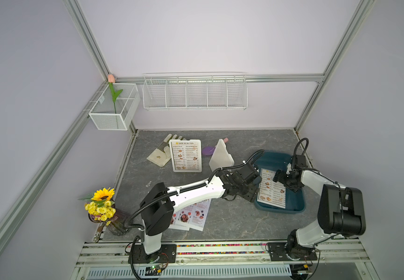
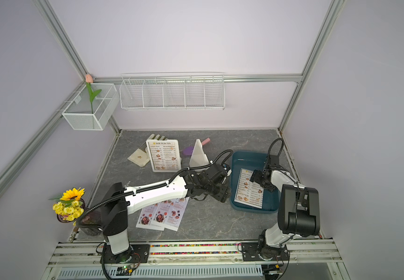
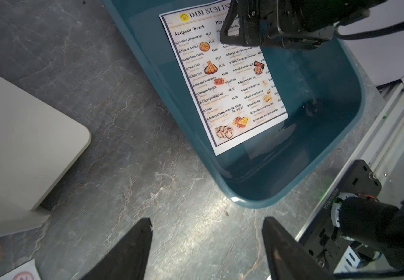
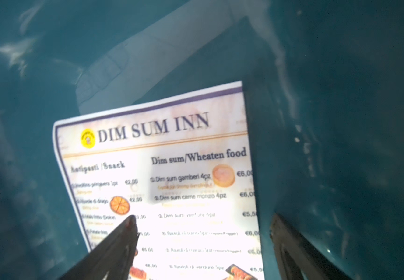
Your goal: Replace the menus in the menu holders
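A teal tray (image 1: 295, 203) on the right holds a Dim Sum Inn menu (image 4: 178, 177) lying flat. My right gripper is open over that menu, fingertips apart. My left gripper is open above bare table just left of the tray, nothing between its fingers. One white holder (image 1: 186, 155) stands at the back with a Dim Sum menu facing front. A second holder (image 1: 219, 154) stands beside it turned sideways, its plain white side showing in the left wrist view. Two other printed menus (image 2: 169, 214) lie on the front middle table, partly under my left arm.
Behind the holders lie gloves (image 1: 157, 156) and a purple tool with a pink handle (image 1: 207, 150). Flowers (image 1: 103, 205) stand at the front left. Wire baskets (image 1: 194, 93) hang on the back and left walls.
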